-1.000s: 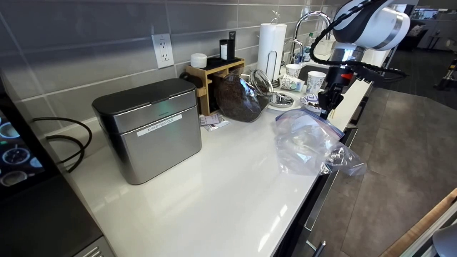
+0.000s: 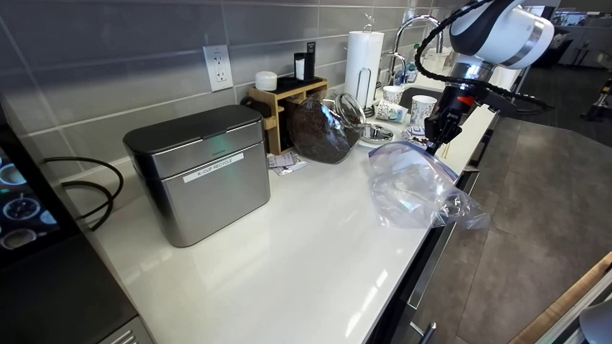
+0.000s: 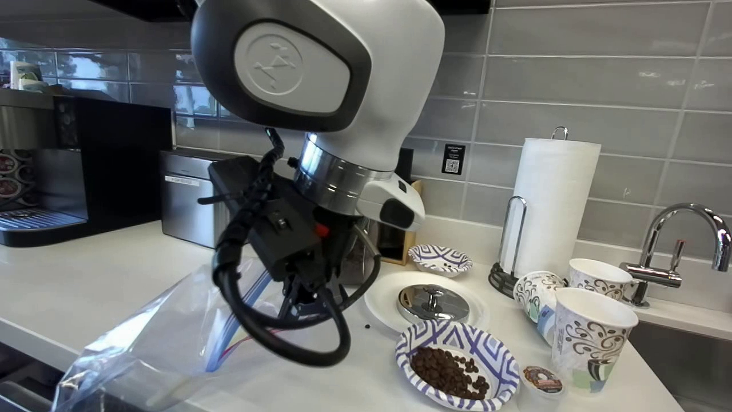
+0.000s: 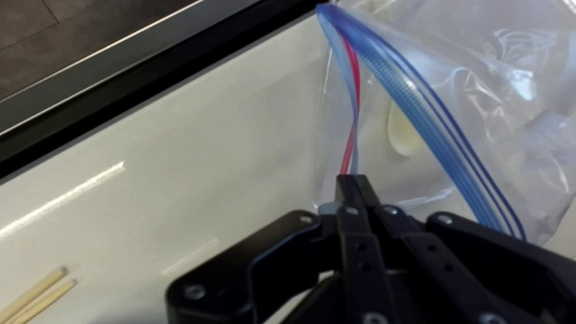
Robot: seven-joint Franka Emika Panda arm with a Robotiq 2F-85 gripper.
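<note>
A clear zip bag with a blue and red closure strip lies at the counter's front edge, part of it hanging over. My gripper is shut on the bag's rim, where the red strip runs down to the fingertips. The blue side of the mouth bows away to the right, so the mouth stands parted. Seen in exterior view 1, the gripper is at the bag's far edge, above the counter. A pale oval object shows through the plastic in the wrist view; what it is I cannot tell.
A patterned bowl of coffee beans, paper cups and a plate with a metal lid crowd the sink side. Two wooden sticks lie near the gripper. The counter before the steel bin is clear.
The gripper has risen slightly, lifting the bag's rim with it. The bag's hanging end has shifted up a little.
</note>
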